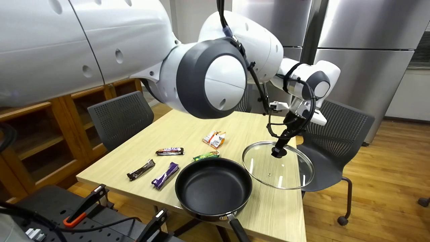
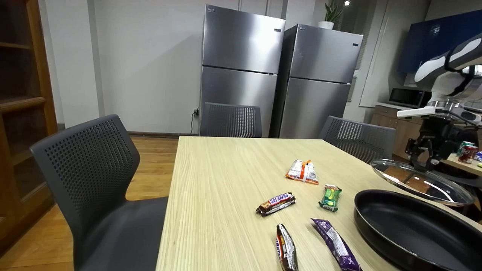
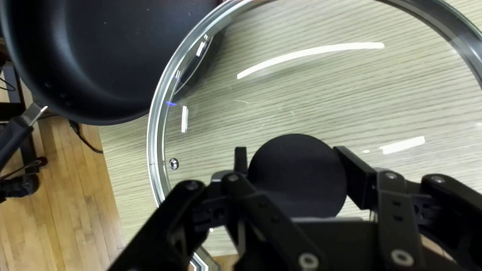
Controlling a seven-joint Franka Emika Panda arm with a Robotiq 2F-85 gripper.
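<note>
My gripper is shut on the round black knob (image 3: pixel 298 189) of a glass lid (image 1: pixel 264 165) with a steel rim. In exterior view 1 the lid overlaps the right edge of the table, to the right of a black frying pan (image 1: pixel 213 189). Exterior view 2 shows the lid (image 2: pixel 397 176) tilted somewhat, seemingly a little above the tabletop; its exact clearance cannot be told. The pan stands uncovered and empty, its handle (image 1: pixel 238 230) pointing over the front edge. From the wrist, the lid's rim partly overlaps the pan's rim.
Left of and behind the pan lie a purple wrapper bar (image 1: pixel 165 175), a dark bar (image 1: pixel 141 169), a Snickers-like bar (image 1: pixel 169 151), a green packet (image 1: pixel 206 155) and a white-orange bag (image 1: pixel 214 139). Chairs surround the table (image 1: pixel 187 125), whose far part is clear.
</note>
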